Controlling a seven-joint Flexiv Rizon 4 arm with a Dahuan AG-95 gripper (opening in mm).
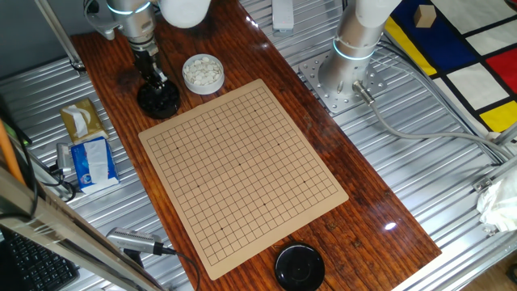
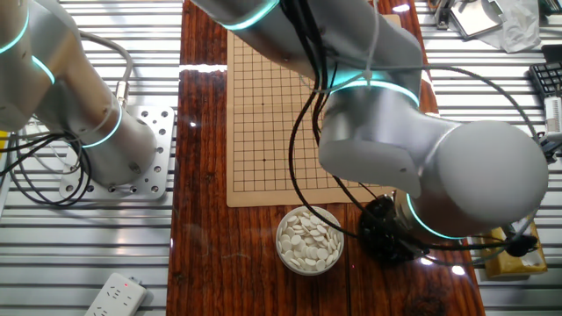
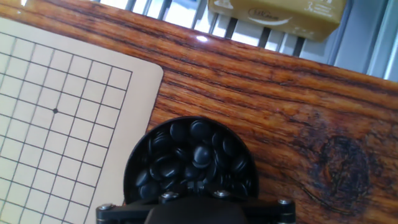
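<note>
The round black bowl (image 3: 129,177) is filled with glossy black stones (image 3: 166,167). My gripper shows at the bottom of the wrist view, its tips over the near part of these stones. In exterior view 1 the dark gripper (image 1: 161,82) reaches down to the bowl at the board's far left corner. Whether the fingers stand open or shut, or have a stone between them, is too small and dark to make out. The tan grid board (image 1: 242,174) has no stones on it. Beside the black bowl stands a white bowl (image 1: 203,74) of white stones.
A black round dish or lid (image 1: 299,267) lies by the board's near edge. Tissue packs (image 1: 95,164) sit off the table's left side, and the robot's base (image 1: 343,77) is on the right. Bare wood surrounds the board on the right.
</note>
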